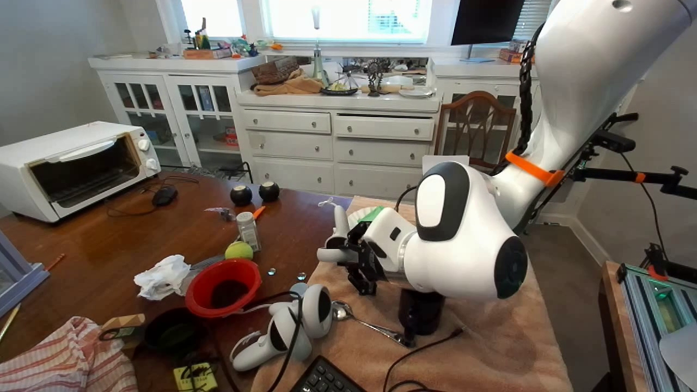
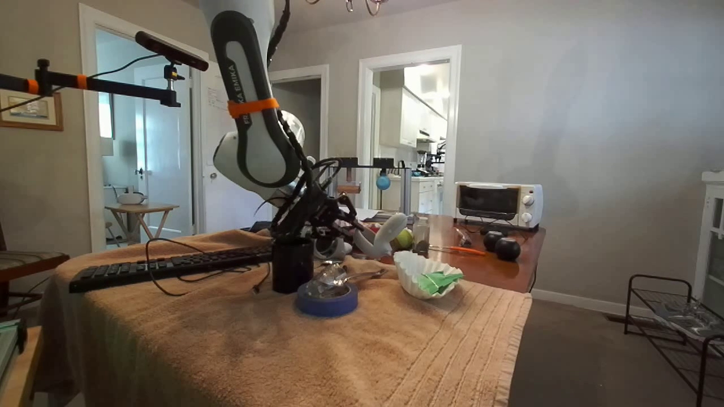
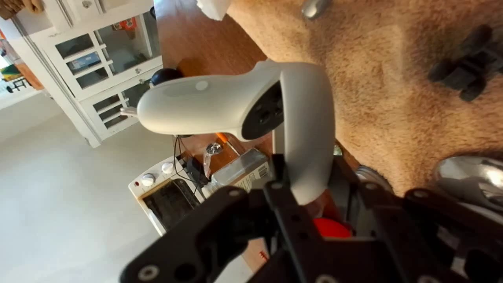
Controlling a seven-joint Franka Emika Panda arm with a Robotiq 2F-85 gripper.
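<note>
A white VR controller [image 1: 339, 226] with a curved ring is in my gripper [image 1: 356, 256], at the left edge of the tan towel. The wrist view shows the controller's ring [image 3: 309, 118] between the black fingers, which are shut on it; its handle [image 3: 195, 106] points left. In exterior view 2 the controller [image 2: 384, 237] appears just beyond the white fluted bowl [image 2: 409, 275], tilted with its handle up. Whether its lower side touches the towel cannot be told.
A second controller with its cable [image 1: 297, 326], a ladle [image 1: 369, 323] and a dark cup [image 1: 420, 312] lie near my hand. The red bowl [image 1: 207, 302] stands left. A blue tape roll [image 2: 326, 303] sits before the cup. The towel's front [image 2: 271, 353] is clear.
</note>
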